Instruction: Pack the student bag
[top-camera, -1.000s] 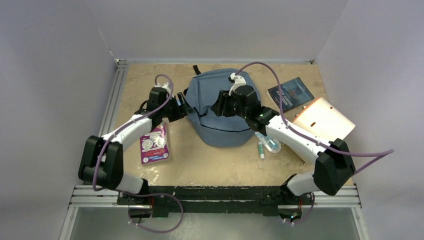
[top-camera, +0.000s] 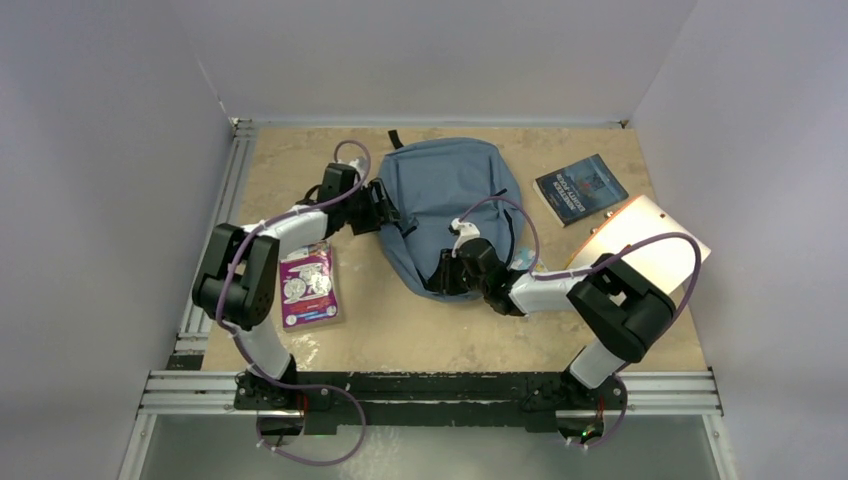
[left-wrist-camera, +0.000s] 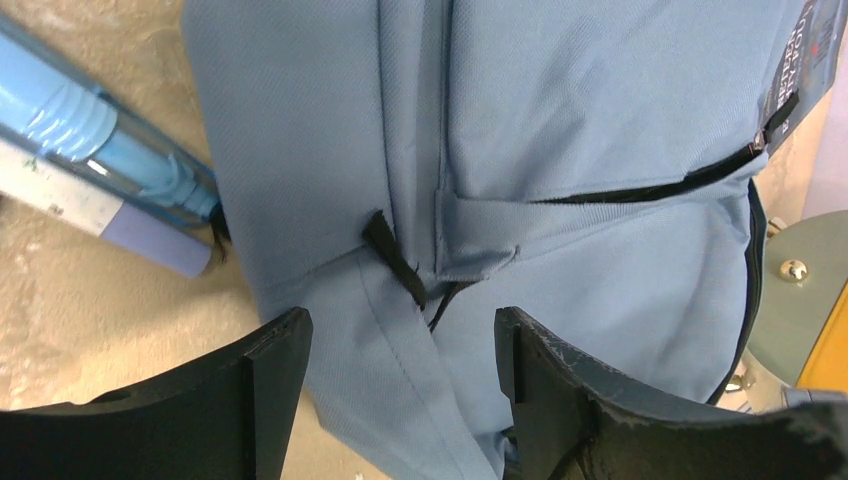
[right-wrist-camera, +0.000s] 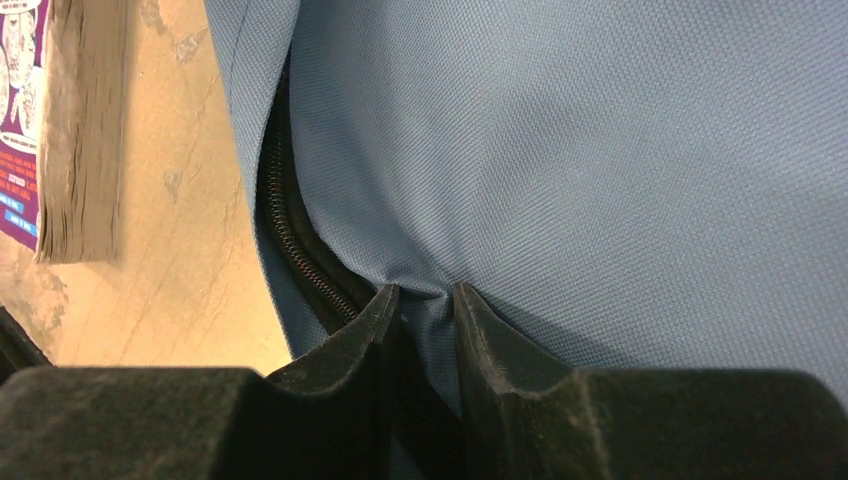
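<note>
The blue-grey bag (top-camera: 440, 175) lies in the middle of the table, its zip opening visible. My left gripper (top-camera: 382, 207) hovers at the bag's left edge, fingers apart with nothing between them; in the left wrist view a black zipper pull (left-wrist-camera: 395, 260) lies below them. My right gripper (top-camera: 448, 272) is shut on fabric at the bag's front zipper edge, seen closely in the right wrist view beside the black zipper (right-wrist-camera: 305, 255). A white marker with a purple cap and a blue item in a clear tube (left-wrist-camera: 120, 180) lie beside the bag's edge in the left wrist view.
A pink book (top-camera: 305, 285) lies front left. A dark blue book (top-camera: 580, 188) and a cream board-like item (top-camera: 650, 245) are at right. Small items lie partly under the right arm. Bare table shows at the front middle.
My right gripper has moved down toward the front to the bag's edge and closed on it. My left gripper has moved slightly up and right along the bag's left edge.
</note>
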